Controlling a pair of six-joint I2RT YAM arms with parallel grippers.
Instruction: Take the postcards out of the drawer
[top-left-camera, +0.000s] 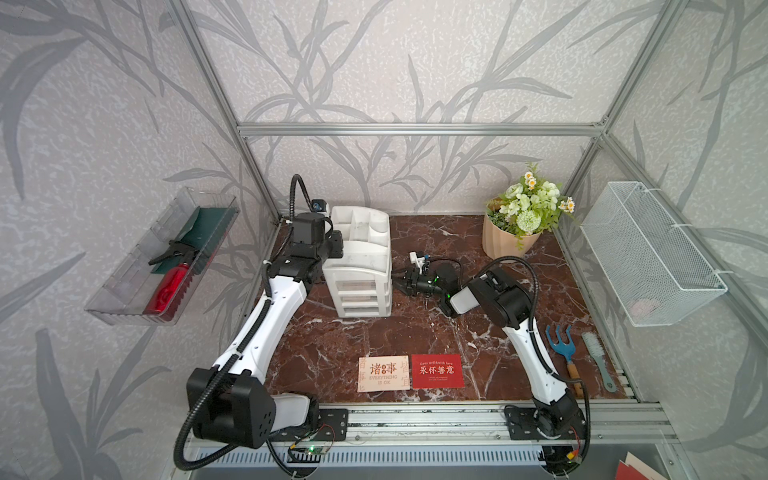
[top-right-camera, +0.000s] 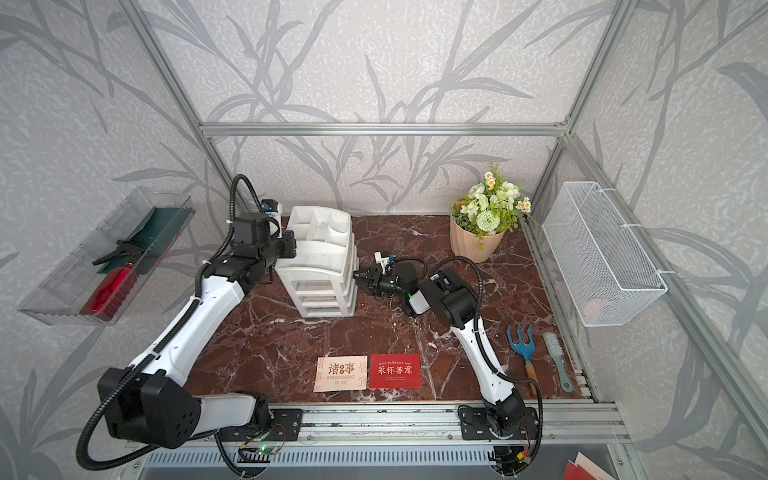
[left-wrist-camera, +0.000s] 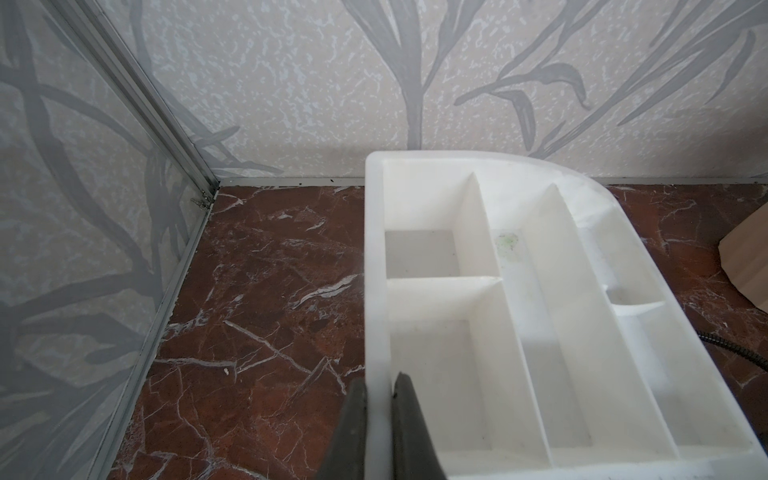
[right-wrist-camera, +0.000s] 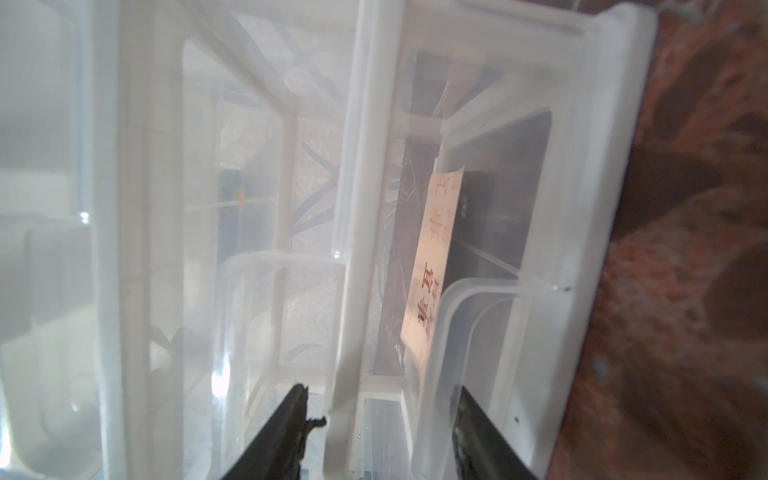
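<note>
The white drawer unit (top-left-camera: 360, 264) stands upright on the table between my two arms. My left gripper is shut on the left rim of its open-topped tray. At the unit's right side, my right gripper is part open, its fingers either side of the translucent drawer fronts' edges, gripping nothing that I can see. Through the clear lowest drawer (right-wrist-camera: 520, 200) a cream postcard (right-wrist-camera: 432, 256) with dark characters shows inside. Another cream postcard (top-left-camera: 383, 373) and a red postcard (top-left-camera: 437, 371) lie side by side on the table near its front edge.
A flower pot (top-left-camera: 512, 232) stands at the back right. A blue fork (top-left-camera: 562, 344) and a brush (top-left-camera: 598, 360) lie at the right edge. Baskets hang on both side walls, a wire one (top-left-camera: 656, 256) on the right. Clear table lies between the unit and the two cards.
</note>
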